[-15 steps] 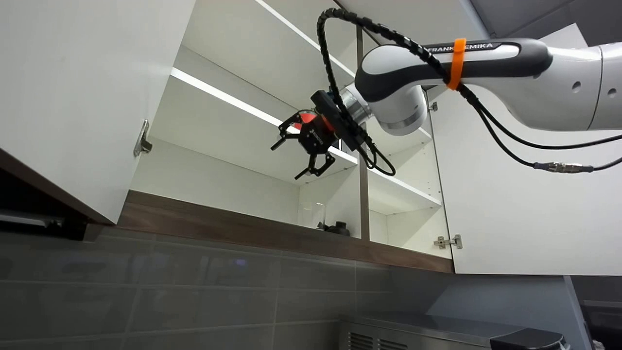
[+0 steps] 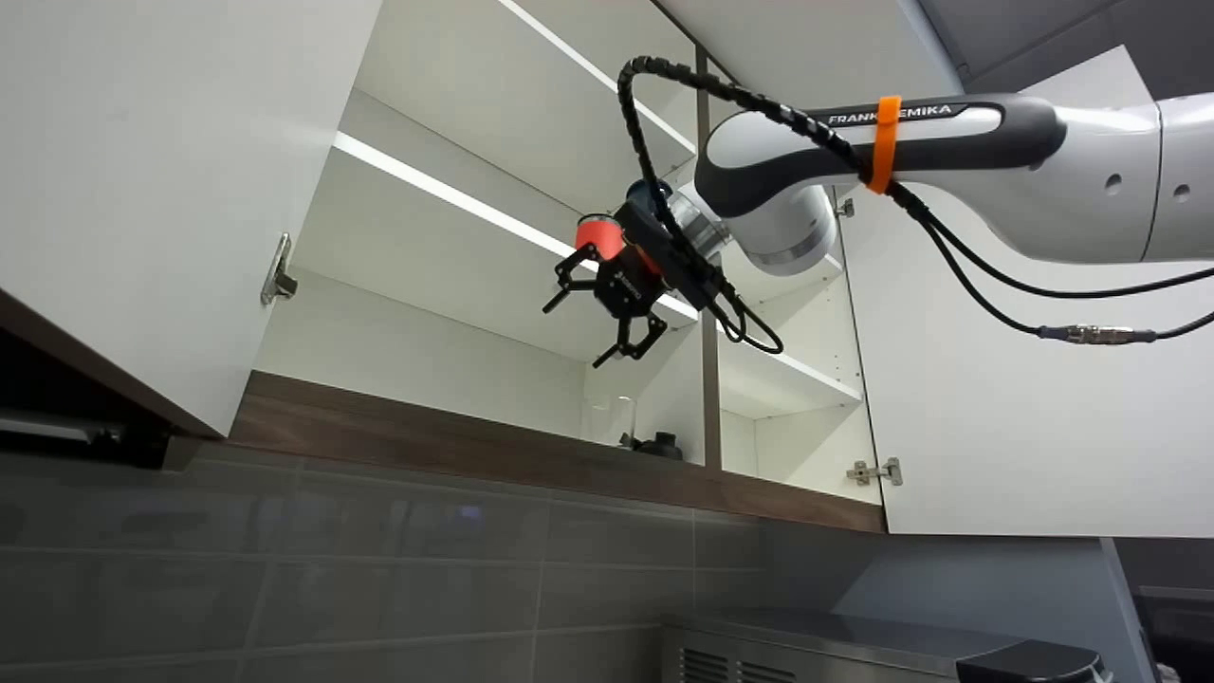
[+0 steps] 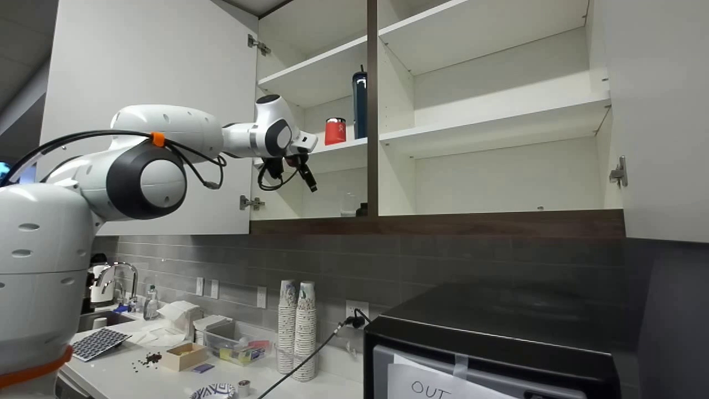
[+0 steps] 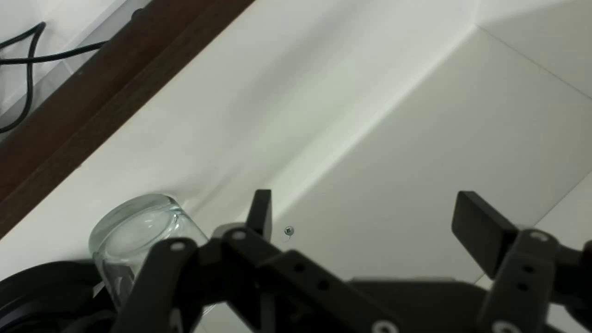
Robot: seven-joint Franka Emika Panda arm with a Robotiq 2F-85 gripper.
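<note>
My gripper (image 2: 572, 338) is open in front of the cabinet's lower bay, with nothing between its fingers. In the wrist view the fingertips of the gripper stand wide apart against the white cabinet wall. A clear glass (image 4: 147, 227) stands on the cabinet floor at lower left there, partly hidden by the left finger. Beside it is a black object (image 4: 47, 288), cut off by the frame. Exterior view 2 shows the glass (image 3: 348, 205) faintly, below and right of the gripper. A red cup (image 3: 335, 131) sits on the shelf above.
A tall dark blue tumbler (image 3: 360, 105) stands beside the red cup. The shelf edge (image 2: 432, 188), wooden bottom rim (image 2: 455, 438) and upright divider (image 3: 373, 119) bound the bay. Both cabinet doors hang open. The bay's left side is empty.
The gripper has come down and slightly to the right in exterior view 1, uncovering more of the red cup. It remains open, and the glass has not moved.
</note>
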